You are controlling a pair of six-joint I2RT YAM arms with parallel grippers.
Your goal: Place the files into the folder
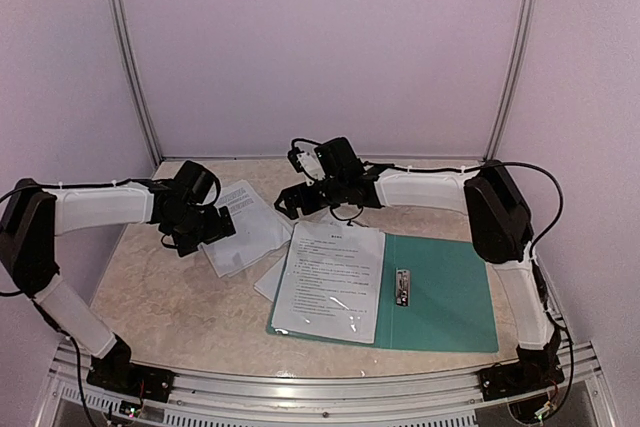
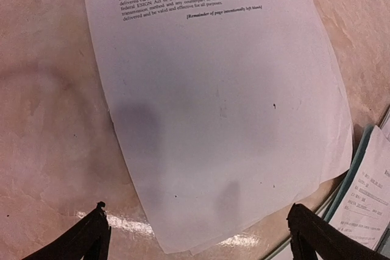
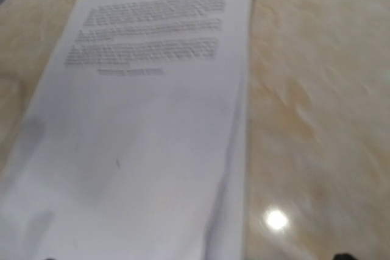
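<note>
A loose stack of printed sheets (image 1: 243, 235) lies left of the open teal folder (image 1: 440, 297); it fills much of the left wrist view (image 2: 219, 120) and appears blurred in the right wrist view (image 3: 140, 126). Printed sheets (image 1: 325, 287) cover the folder's left half, and more white paper (image 1: 270, 280) peeks from beneath its left side. My left gripper (image 1: 205, 234) is open above the left stack's lower left part. My right gripper (image 1: 293, 200) is open above the table behind the folder, near that stack's upper right, with nothing between its fingers.
Bare marble table (image 1: 170, 317) shows at the front left and along the back. A metal clip (image 1: 402, 287) sits on the folder. Pale walls bound the back and both sides.
</note>
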